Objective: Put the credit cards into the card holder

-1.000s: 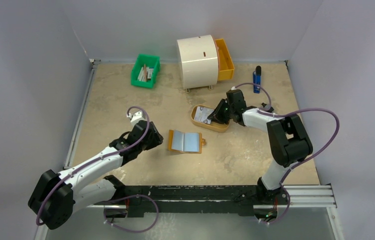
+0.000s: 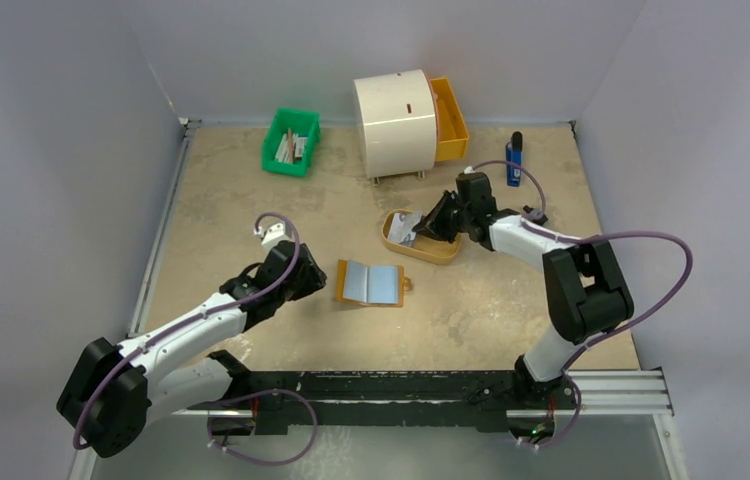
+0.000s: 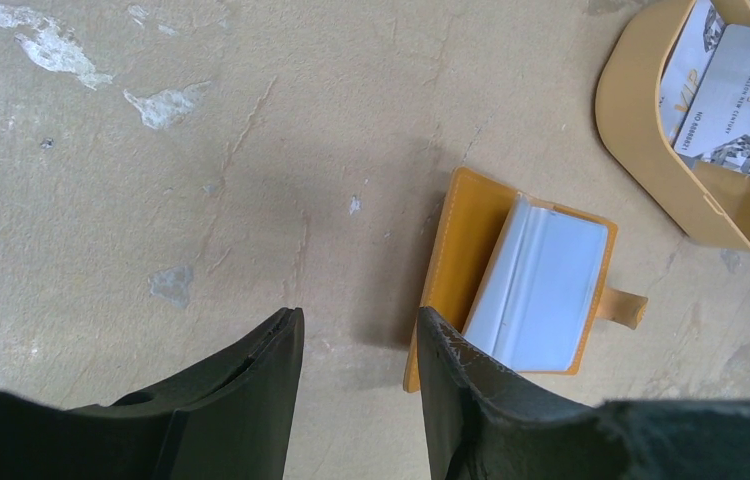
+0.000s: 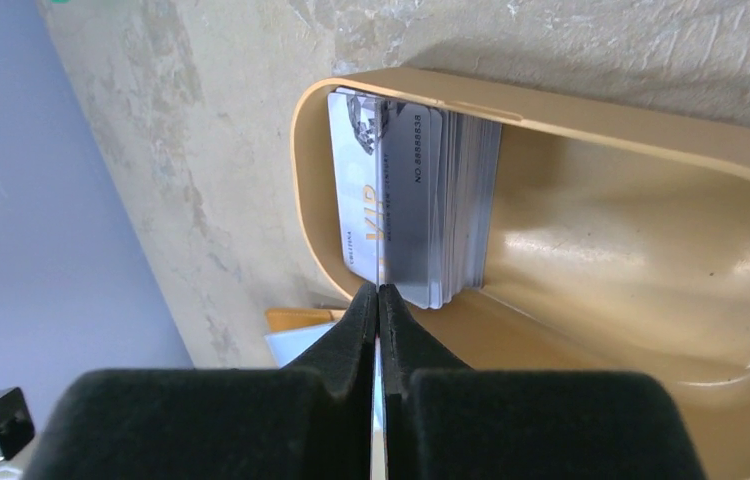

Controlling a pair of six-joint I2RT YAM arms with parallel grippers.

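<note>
The tan oval basket (image 2: 438,254) holds a stack of silver VIP cards (image 4: 468,195) leaning at one end. My right gripper is shut on one card, which shows nearly edge-on in the right wrist view, raised in front of the stack. In the left wrist view its printed face is visible, with a black fingertip on its edge. The brown card holder (image 2: 398,300) lies spread on the table with pale blue sleeves (image 3: 561,290) showing. Left of it, my left gripper stands open and empty.
At the back are a green bin (image 2: 276,140) with items in it, a white rounded cabinet (image 2: 394,125) with an orange drawer (image 2: 452,140), and a blue object (image 2: 514,165). Bare table surrounds the card holder and basket.
My right gripper has risen slightly, turning a card away from the stack. Other cards' edges now show behind it. The left arm and holder have stayed put.
</note>
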